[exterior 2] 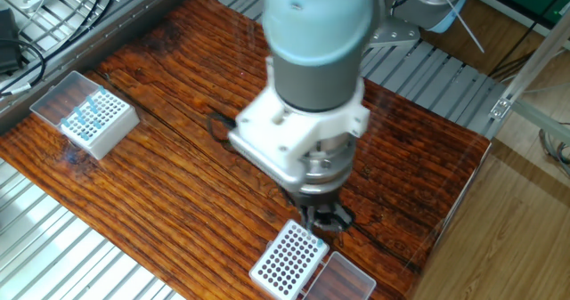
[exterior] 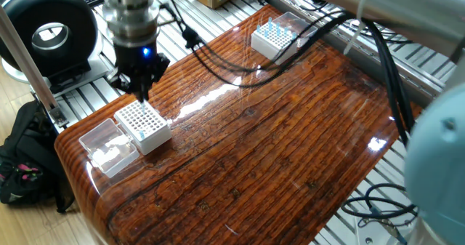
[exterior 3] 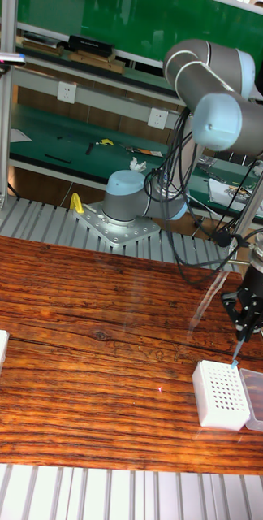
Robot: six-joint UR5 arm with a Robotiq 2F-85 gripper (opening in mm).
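A white tip rack (exterior: 154, 137) with a grid of round holes stands near the table's left end in exterior view 1. One small blue tip (exterior: 142, 134) sits in a hole near its edge. My black gripper (exterior 3: 242, 336) is over this rack, pointing down, its fingers shut on a thin pale-blue pipette tip (exterior 3: 237, 352). The held tip's lower end is at the rack's top near one edge; whether it has entered a hole I cannot tell. A second white rack (exterior 2: 109, 135) carries several upright blue tips (exterior 2: 93, 107) at the table's other end.
Clear open lids lie beside the near rack (exterior 2: 340, 280) and the far rack (exterior 2: 67, 100). Between the racks the glossy wooden table (exterior: 240, 150) is bare. Black cables (exterior: 240, 67) hang from the arm above the table.
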